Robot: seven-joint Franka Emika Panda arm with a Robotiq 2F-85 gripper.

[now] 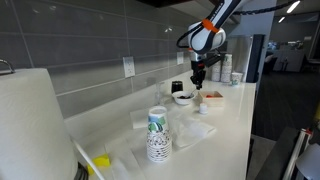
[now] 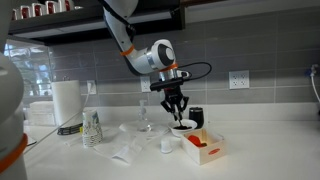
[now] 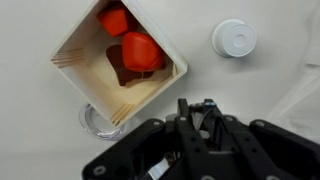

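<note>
My gripper is at the lower middle of the wrist view, its fingers close together around something small and dark that I cannot identify. In exterior view 2 the gripper (image 2: 176, 106) points down just above a white bowl (image 2: 184, 131) with dark contents. Whether it touches the bowl cannot be told. To the bowl's right is an open pale box (image 2: 206, 152) with red items (image 3: 142, 52) inside. A small white capped container (image 3: 235, 38) stands near the box.
A black container (image 2: 196, 116) stands behind the bowl, near the wall. Stacked patterned cups (image 1: 158, 138) and a clear plastic sheet (image 1: 192, 132) lie nearer exterior view 1. A clear round item (image 3: 100, 123) is beside the box. The front counter (image 1: 215, 160) is clear.
</note>
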